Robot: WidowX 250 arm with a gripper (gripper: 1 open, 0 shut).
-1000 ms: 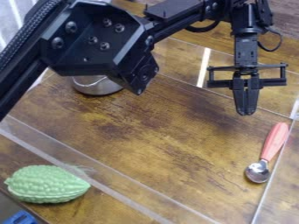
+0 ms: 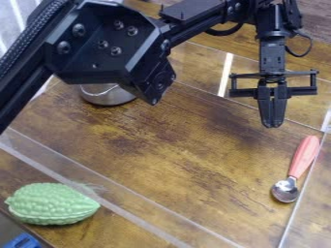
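Note:
My gripper (image 2: 272,116) hangs at the upper right, pointing down, shut with nothing visible between its fingers. Below and to its right, a scoop with a pink handle (image 2: 305,155) and a round metal head lies on the wooden surface. A pale green bitter melon (image 2: 52,203) lies at the lower left. A metal bowl or pot (image 2: 106,97) sits at the upper left, partly hidden behind my arm.
The wooden table (image 2: 155,165) is clear in the middle, crossed by pale tape lines. A blue object (image 2: 15,238) is cut off at the bottom left corner.

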